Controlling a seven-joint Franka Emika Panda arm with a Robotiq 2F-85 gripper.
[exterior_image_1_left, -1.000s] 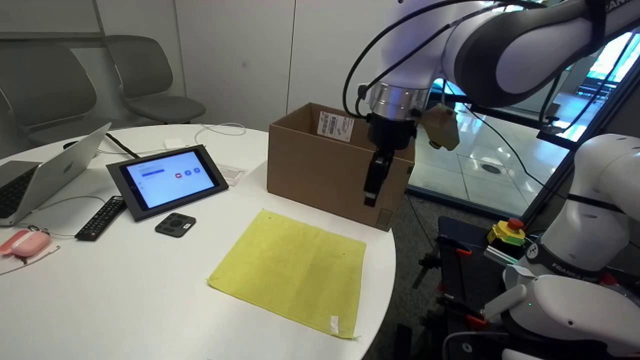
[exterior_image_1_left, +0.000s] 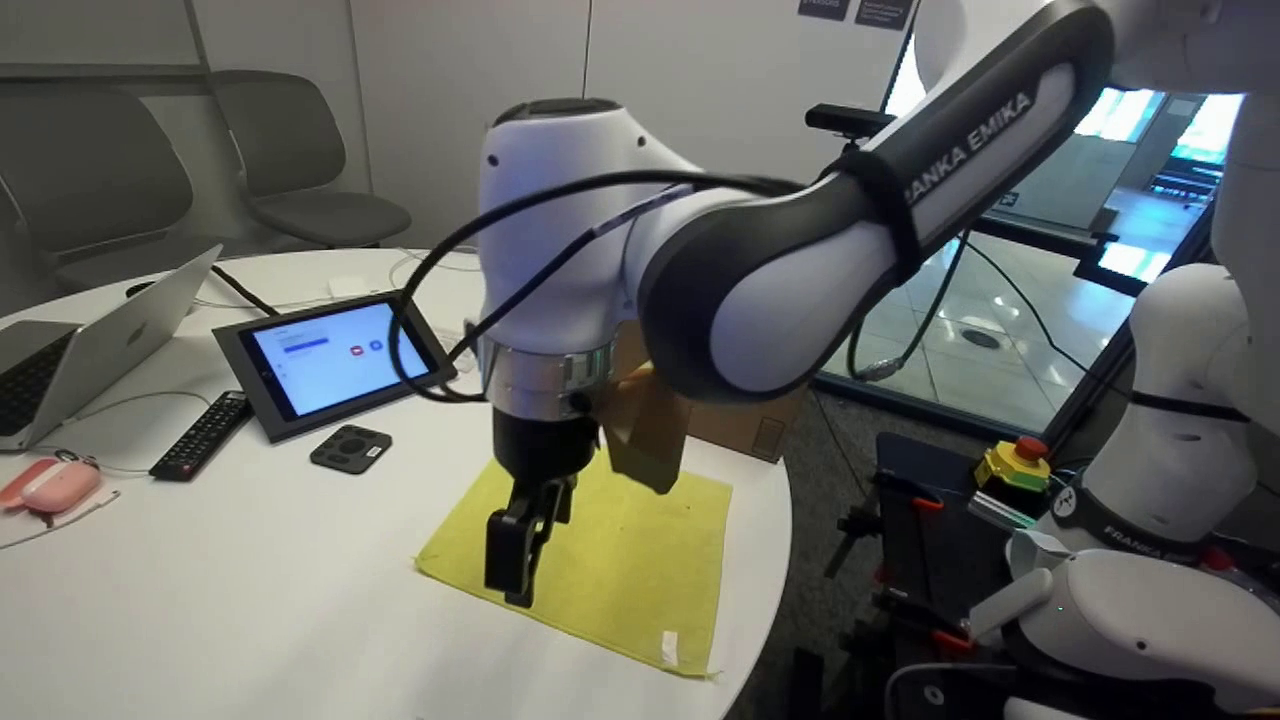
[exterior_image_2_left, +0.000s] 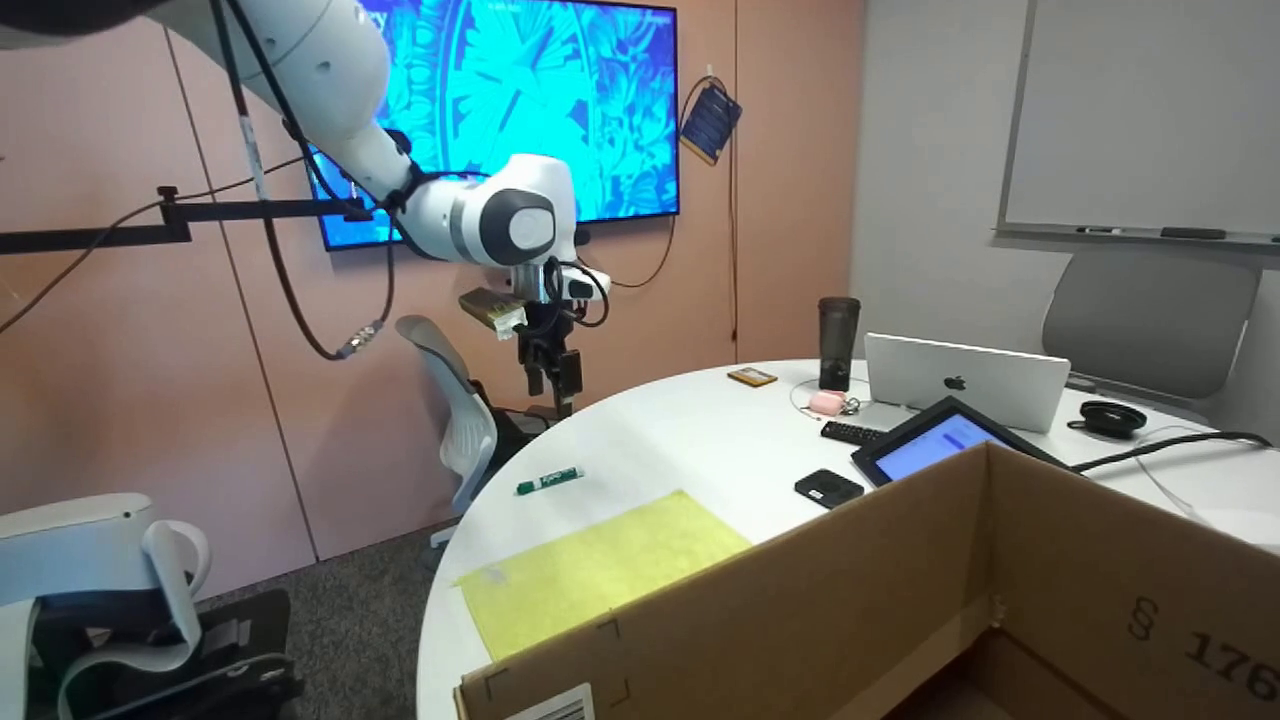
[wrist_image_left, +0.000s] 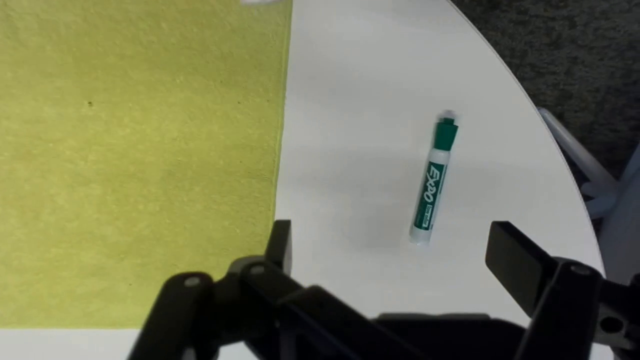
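Note:
A green-and-white marker (wrist_image_left: 431, 186) lies on the white table between the yellow cloth and the table's rounded edge; exterior view 2 also shows the marker (exterior_image_2_left: 549, 481). My gripper is open above the table, nothing between its fingers, with the marker lying below and beyond them in the wrist view. Flat on the table is the yellow cloth (wrist_image_left: 150, 150). From exterior view 1 the gripper (exterior_image_1_left: 528, 552) appears in front of the cloth (exterior_image_1_left: 648, 552); the marker does not show there.
An open cardboard box (exterior_image_2_left: 780, 600) stands beside the cloth. Elsewhere on the table are a tablet (exterior_image_1_left: 336, 360), a remote (exterior_image_1_left: 202, 436), a small black device (exterior_image_1_left: 350, 449), a pink case (exterior_image_1_left: 62, 486), a laptop (exterior_image_2_left: 966, 382) and a dark tumbler (exterior_image_2_left: 836, 342). The table front has the marker and the yellow cloth on it.
Over the last second my arm has swung left in exterior view 1, from in front of the cardboard box to over the cloth. The cloth and tabletop objects have stayed put.

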